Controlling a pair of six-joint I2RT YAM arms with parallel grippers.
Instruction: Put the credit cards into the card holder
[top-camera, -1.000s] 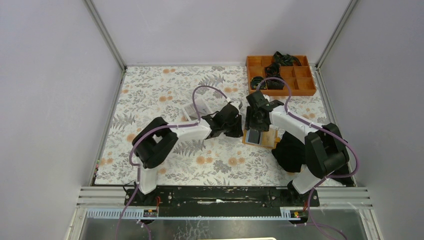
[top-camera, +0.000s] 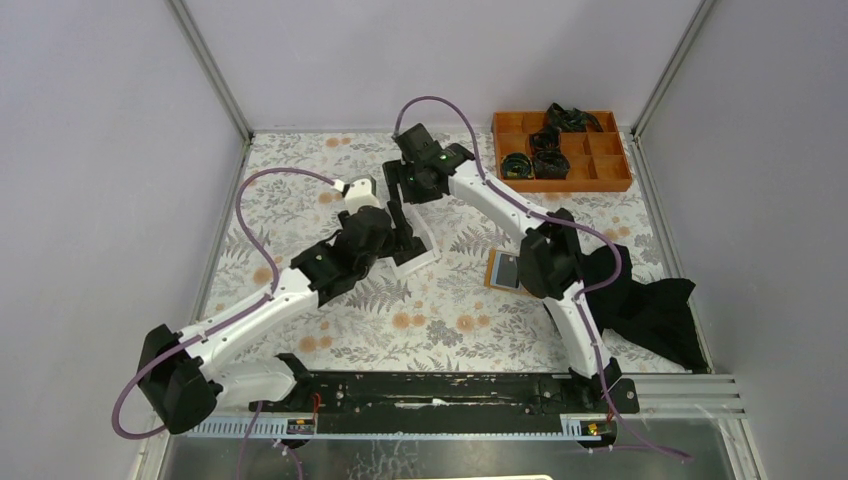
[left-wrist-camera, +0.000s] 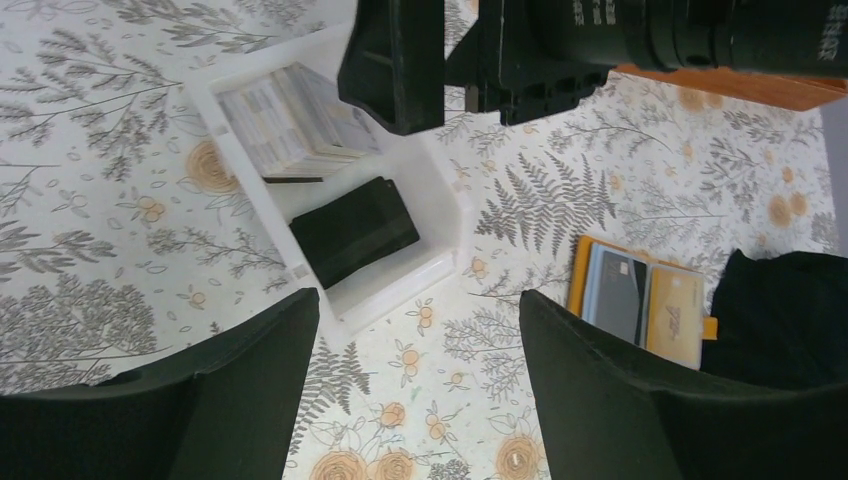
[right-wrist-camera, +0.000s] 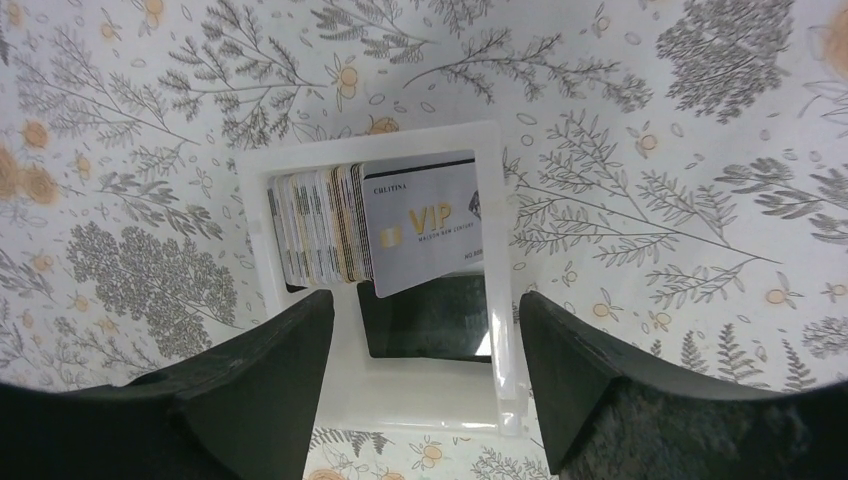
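A white box (right-wrist-camera: 504, 300) holds a row of stacked cards (right-wrist-camera: 320, 222) with a silver VIP card (right-wrist-camera: 425, 220) at its end, above a black plate (right-wrist-camera: 425, 320). My right gripper is open over the box's lower end. My left gripper is open just short of the box, empty; in the left wrist view the right gripper's body (left-wrist-camera: 640, 30) hangs over the box. An orange card holder (left-wrist-camera: 582, 260) with grey and tan faces lies right of the box.
An orange compartment tray (top-camera: 610, 170) with dark bundles stands at the back right. A black cloth (top-camera: 655, 320) lies at the right edge. The left side of the table is clear.
Both arms have moved left, away from the orange card holder and to the white box; the right one has also gone toward the back, and the left one has risen.
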